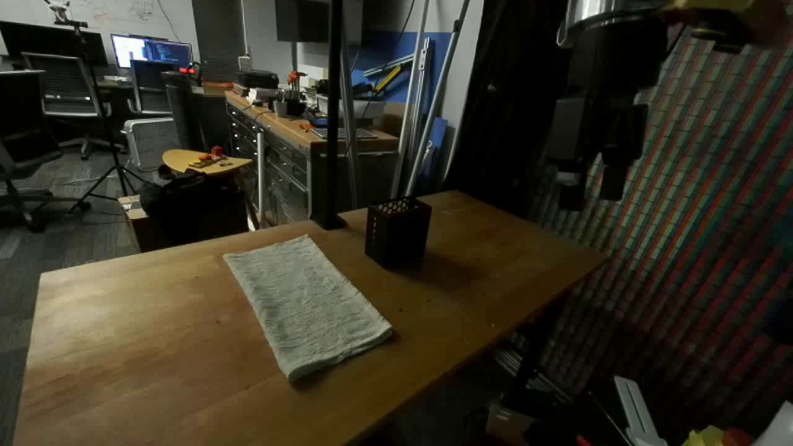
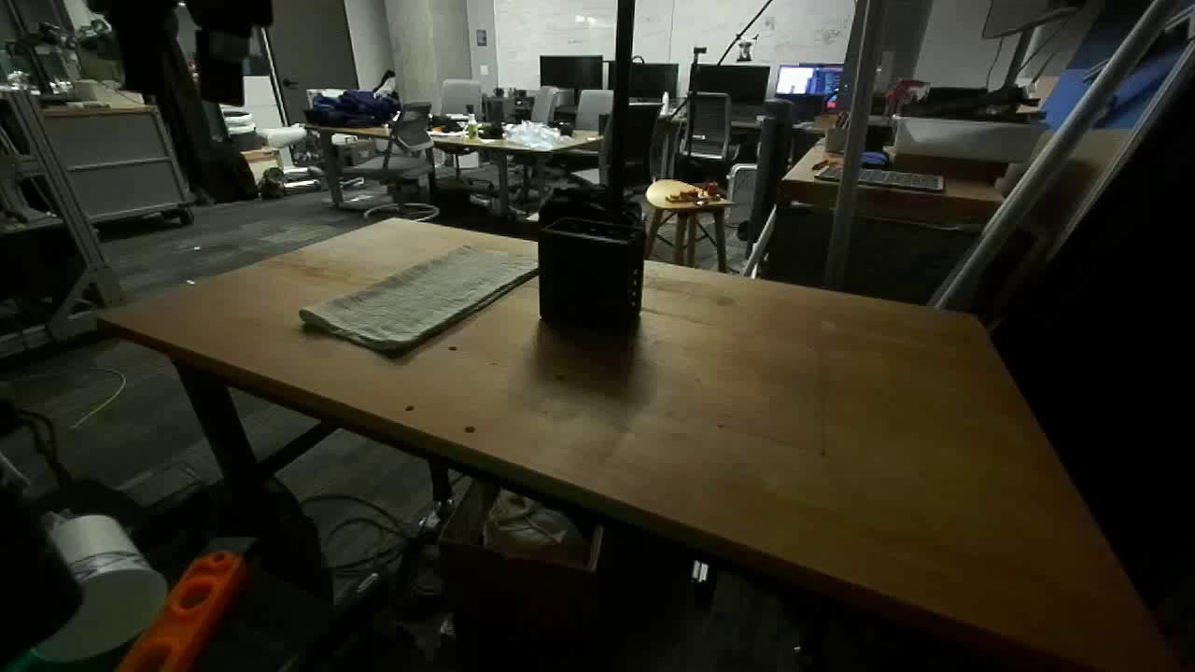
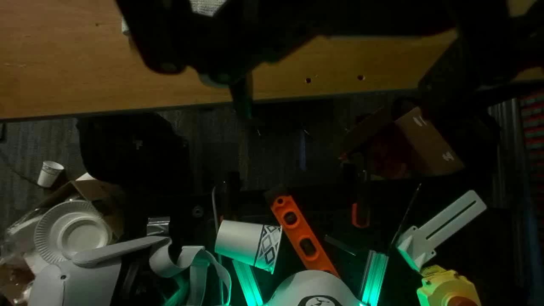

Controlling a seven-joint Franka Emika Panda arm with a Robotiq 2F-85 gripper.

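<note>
A pale grey-green folded cloth (image 1: 308,308) lies flat on the wooden table (image 1: 134,327); exterior view 2 shows the cloth (image 2: 420,297) toward the table's far left. Close by stands an upright black box with perforated sides (image 1: 398,231), seen also as a dark box (image 2: 590,273) in the other exterior view. High at the right of exterior view 1, my gripper (image 1: 593,192) points down, clear of both objects. Its two dark fingers are apart, with nothing visible between them. Dark gripper parts cross the top of the wrist view, hiding much of the tabletop (image 3: 61,76).
A black post (image 1: 334,111) rises at the table's far edge. Below the near edge, the wrist view shows clutter: a paper cup (image 3: 247,244), an orange level (image 3: 304,234) and a cardboard box (image 3: 428,143). Much of the tabletop is bare. The room is dim.
</note>
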